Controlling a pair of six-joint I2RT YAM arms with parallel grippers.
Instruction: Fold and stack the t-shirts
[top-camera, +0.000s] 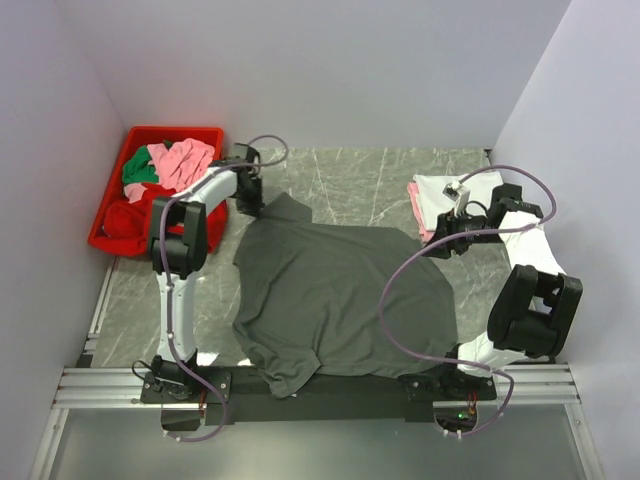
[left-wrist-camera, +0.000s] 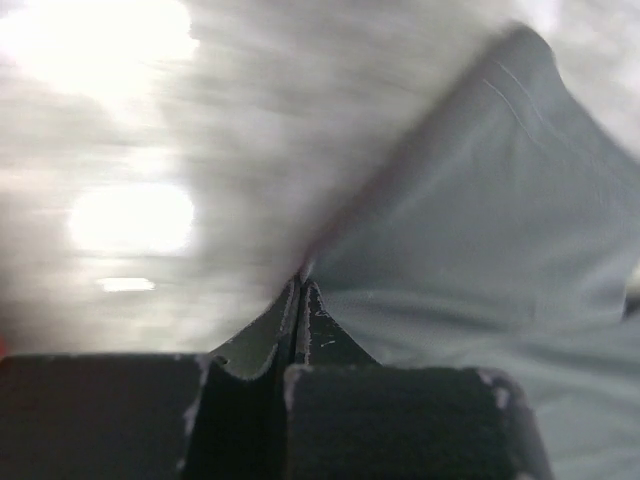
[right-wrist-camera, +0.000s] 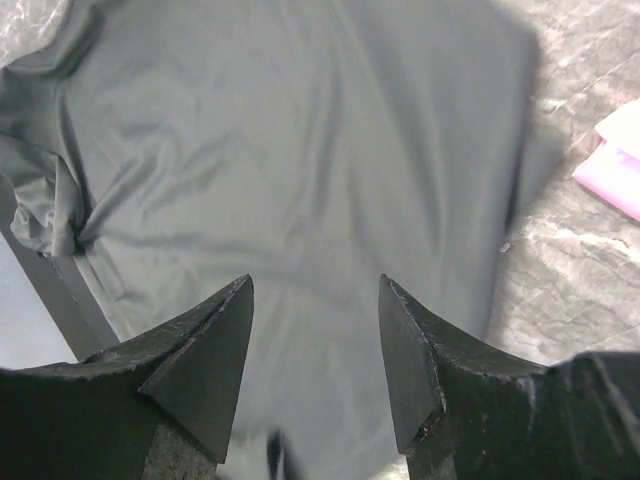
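A dark grey t-shirt (top-camera: 340, 300) lies spread over the table, creased, its lower edge at the right. My left gripper (top-camera: 255, 205) is at its upper left corner; in the left wrist view the fingertips (left-wrist-camera: 305, 285) are shut on the edge of the grey cloth. My right gripper (top-camera: 440, 245) hangs open above the shirt's upper right; in the right wrist view nothing is between its fingers. At the back right lies a stack of folded white and pink shirts (top-camera: 450, 190).
A red bin (top-camera: 110, 210) with red, pink and green clothing stands at the back left. Bare marble table shows at the back middle and along the left. Grey walls bound the sides and back.
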